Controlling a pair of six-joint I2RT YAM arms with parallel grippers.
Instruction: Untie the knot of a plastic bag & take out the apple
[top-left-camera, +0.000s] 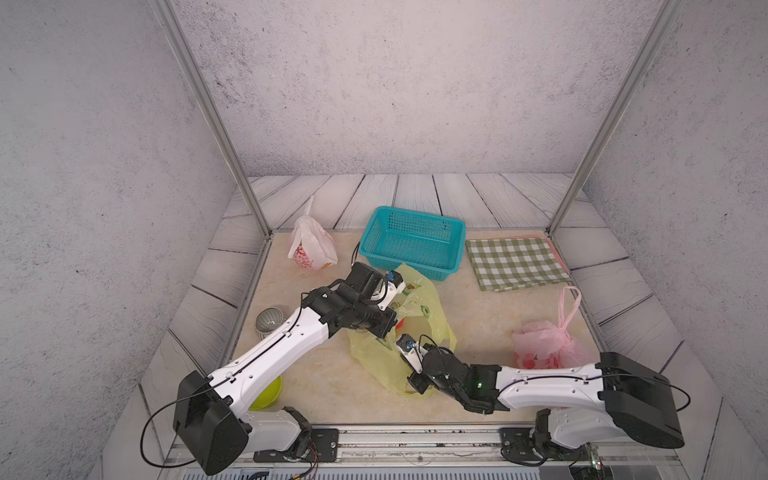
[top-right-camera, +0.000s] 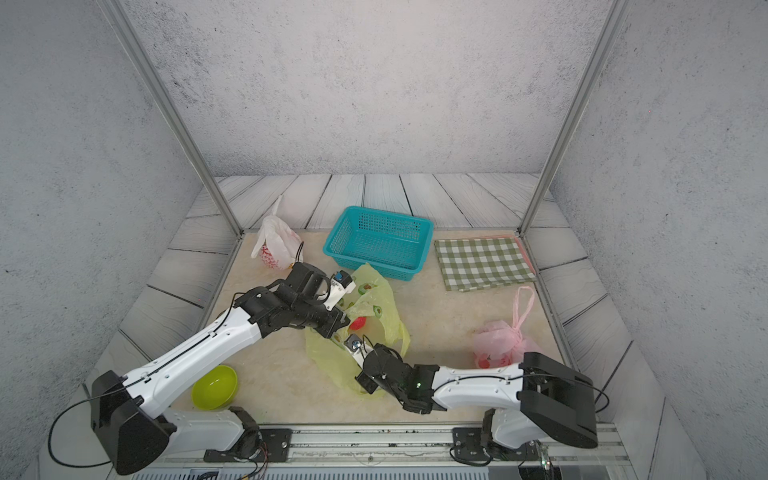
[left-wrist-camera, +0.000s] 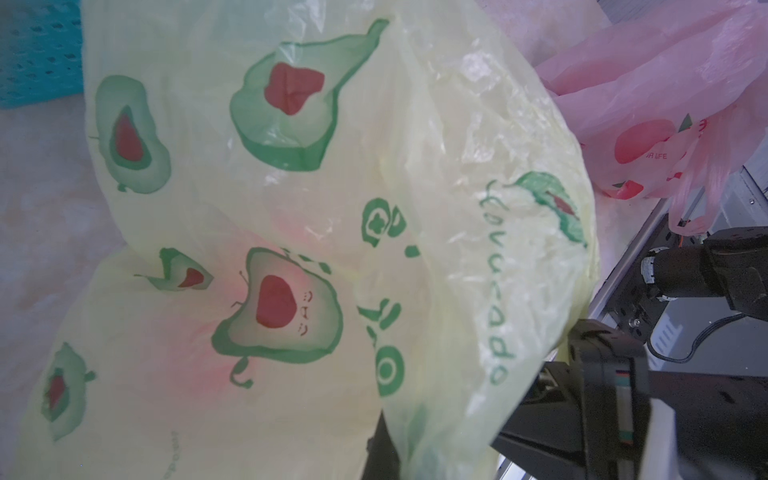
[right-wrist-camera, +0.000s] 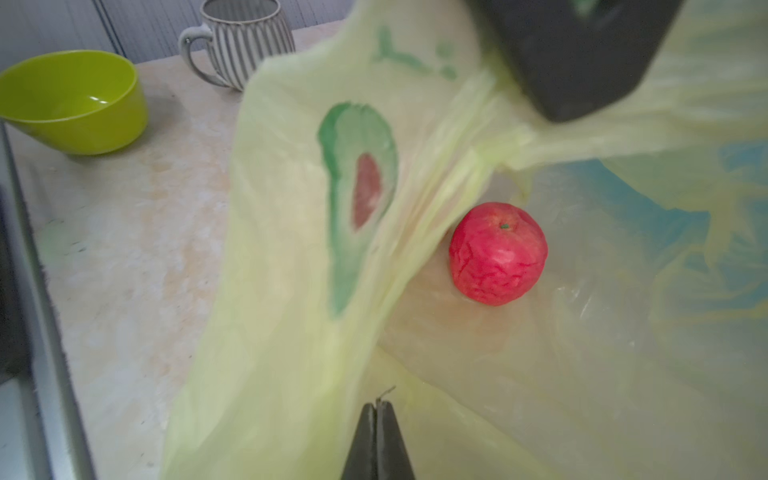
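The yellow avocado-print bag (top-left-camera: 376, 364) lies opened out mid-table, beneath both grippers. In the right wrist view, a red apple (right-wrist-camera: 497, 254) shows inside it, with bag film round it. My left gripper is shut at the bag, film folded over its tips; whether any is pinched I cannot tell. My right gripper is shut at the bag's mouth, below the apple, with nothing seen between its fingertips.
A teal basket (top-left-camera: 412, 217) stands behind the bag, a checked cloth (top-left-camera: 516, 262) at back right, a pink bag (top-left-camera: 548, 344) right and (top-left-camera: 312, 244) a white bag with red print back left. A grey mug (right-wrist-camera: 248, 48) and green bowl (right-wrist-camera: 80, 112) stand left.
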